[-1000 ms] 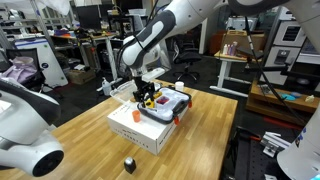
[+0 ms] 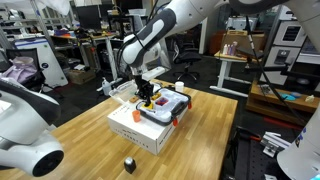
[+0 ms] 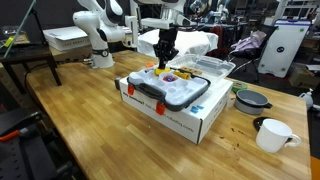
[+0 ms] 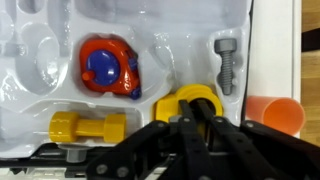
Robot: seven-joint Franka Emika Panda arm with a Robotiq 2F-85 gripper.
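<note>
In the wrist view, a yellow toy piece with a rounded end [image 4: 178, 97] lies low in the white moulded tray [image 4: 185, 22]. My gripper is shut on this piece, and its dark fingers cover part of it. From exterior view 2 the gripper [image 3: 163, 63] reaches down into the tray, with yellow [image 3: 181, 72] showing beside it. The same yellow piece [image 2: 153, 101] is small in exterior view 1. Whether it touches the tray floor is hard to tell.
Around it lie a red and blue toy [image 4: 105, 66], a yellow dumbbell-shaped part [image 4: 88, 127] and a grey bolt [image 4: 227, 66]. An orange cup [image 4: 281, 113] stands outside the tray edge. A white box [image 3: 190, 122] carries the tray; a white mug [image 3: 276, 135] is to its right.
</note>
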